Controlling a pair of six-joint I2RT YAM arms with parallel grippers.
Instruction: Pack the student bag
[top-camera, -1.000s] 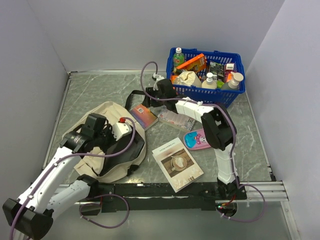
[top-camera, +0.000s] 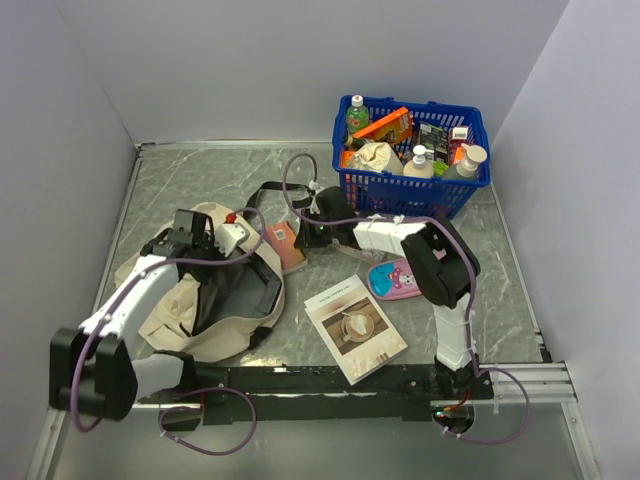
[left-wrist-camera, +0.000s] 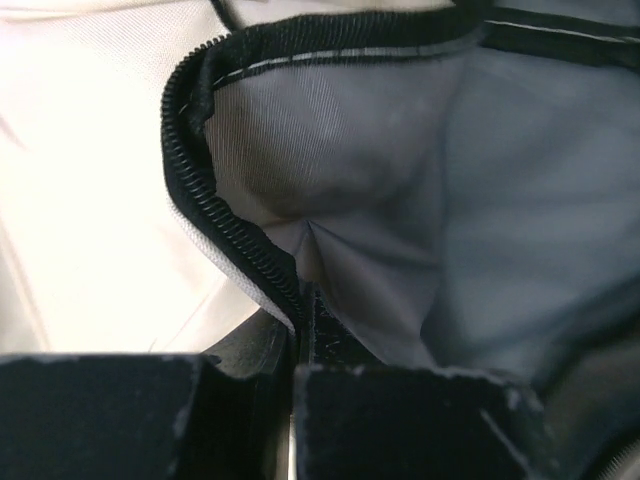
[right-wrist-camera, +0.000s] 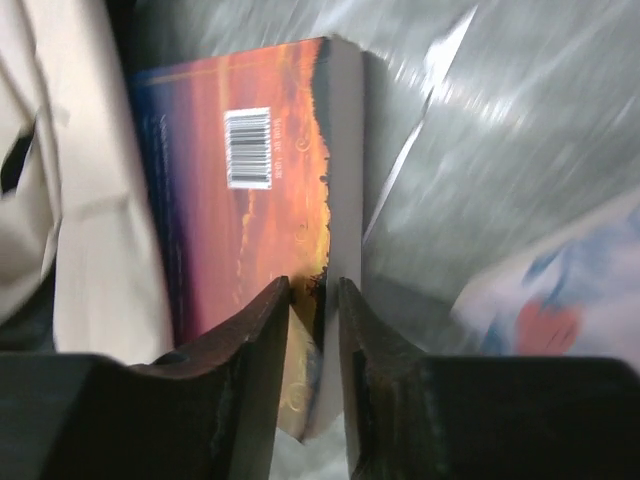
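The cream student bag (top-camera: 232, 336) lies open at the left, its grey lining and black zipper (left-wrist-camera: 230, 210) filling the left wrist view. My left gripper (top-camera: 206, 262) is shut on the bag's zipped edge. An orange book (right-wrist-camera: 240, 200) with a barcode lies against the bag's right side. Over its right edge is my right gripper, fingertips part open at the book's spine; whether they grip it is unclear.
A blue basket (top-camera: 410, 188) of bottles and boxes stands at the back right. A magazine (top-camera: 355, 325) lies front centre, a pencil case (top-camera: 393, 280) to the right, and a clear item partly under the right arm.
My left gripper has moved back and left, pulling the bag's edge with it. My right gripper has moved lower in the picture, along the orange book.
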